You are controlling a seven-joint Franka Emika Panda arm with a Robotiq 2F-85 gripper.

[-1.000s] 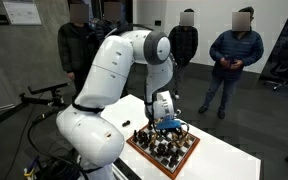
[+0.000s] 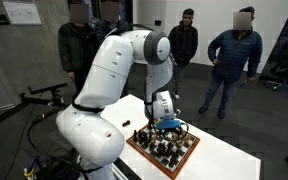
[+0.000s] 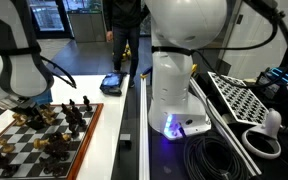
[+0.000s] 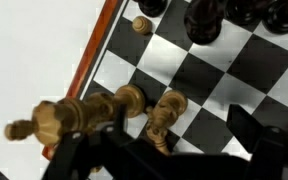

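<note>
My gripper is open over the chessboard [image 4: 206, 98], its dark fingers [image 4: 248, 128] spread apart at the lower part of the wrist view. A light brown piece [image 4: 166, 113] shows in the gap between them; no grip on it is visible. To its left are another brown piece [image 4: 131, 99] and a taller one [image 4: 59, 120], partly behind the left finger. In exterior view 1 the arm reaches down onto the board [image 2: 165, 150], and the fingertips are too small to make out there.
Dark pieces [image 4: 203, 20] line the top of the wrist view, with a small brown pawn [image 4: 141, 25] near the board's edge. A white table [image 2: 224, 157] is bare to the right of the board. People [image 2: 234, 55] stand behind the table.
</note>
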